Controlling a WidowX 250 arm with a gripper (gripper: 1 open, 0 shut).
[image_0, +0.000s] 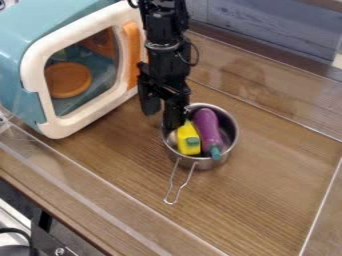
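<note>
A metal pot (225, 125) with a wire handle pointing toward the front holds a yellow item (189, 141) and a purple eggplant (207, 129). My black gripper (163, 100) hangs just over the pot's back-left rim, open; whether it touches the rim is unclear.
A toy microwave (39, 49) with its white-framed front and an orange plate inside stands at the left. The wooden table (271, 186) is clear to the right and front. A pale wall runs along the back right.
</note>
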